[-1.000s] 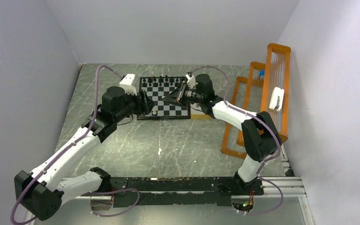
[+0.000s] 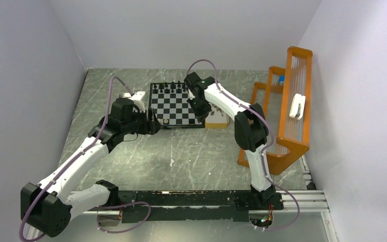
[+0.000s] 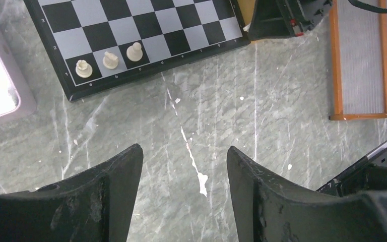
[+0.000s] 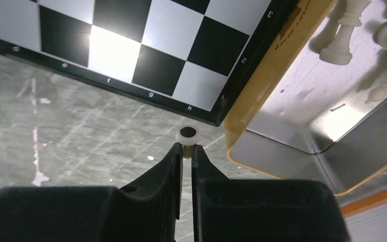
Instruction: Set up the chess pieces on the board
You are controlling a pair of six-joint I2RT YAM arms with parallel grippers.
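Note:
The chessboard (image 2: 174, 103) lies mid-table, dark pieces (image 2: 167, 87) along its far side. Three white pieces stand at its near left corner: one on the corner square (image 3: 83, 68), another beside it (image 3: 110, 60), the third further along (image 3: 134, 52). My left gripper is open, nothing between its fingers, near the board's left front in the top view. In the right wrist view my right gripper is shut on a small white piece (image 4: 188, 134), its round dark-centred end towards the camera. This piece appears just off the board's near right corner; its height is unclear.
A tan-sided box (image 4: 277, 83) beside the board's right edge holds several loose white pieces (image 4: 340, 43). A pale tray (image 3: 25, 101) sits left of the board. Wooden racks (image 2: 282, 116) stand at the right. The table's front is clear.
My right gripper has swung from over the board to its near right corner by the box. The left gripper moved slightly nearer the front.

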